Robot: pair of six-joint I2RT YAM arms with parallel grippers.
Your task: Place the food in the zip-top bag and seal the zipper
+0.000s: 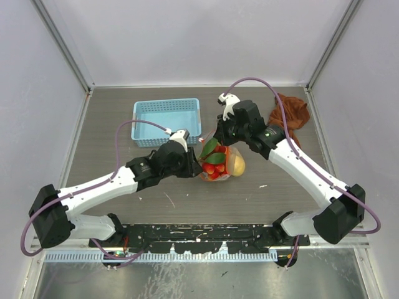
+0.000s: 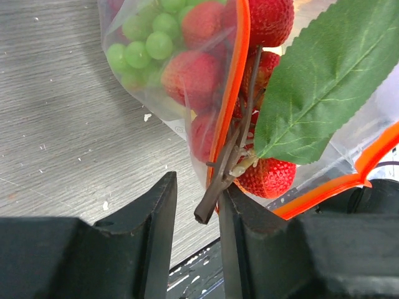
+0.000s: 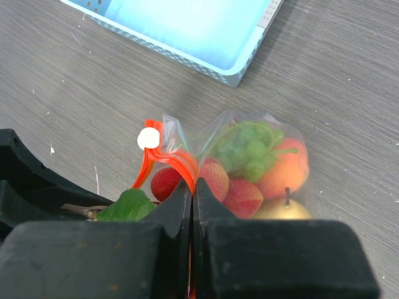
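Note:
The clear zip top bag [image 3: 234, 118] lies on the table with strawberries [image 2: 193, 81], green grapes [image 2: 159, 45] and a yellow fruit [image 3: 283, 209] inside. Its mouth, edged by an orange zipper strip [image 2: 232, 93], gapes towards the left arm. A brown stem [image 2: 244, 124] with green leaves [image 2: 330, 87] sticks out over that edge. My left gripper is partly open, its fingers on either side of the stem's end with a gap showing. In the right wrist view my right gripper is shut on the orange zipper edge, at the mouth's far side.
A light blue basket [image 1: 135, 116], empty inside, stands behind the left arm. A brown cloth [image 1: 290, 112] lies at the back right. Bare table [image 1: 262, 199] shows in front and to the right of the bag.

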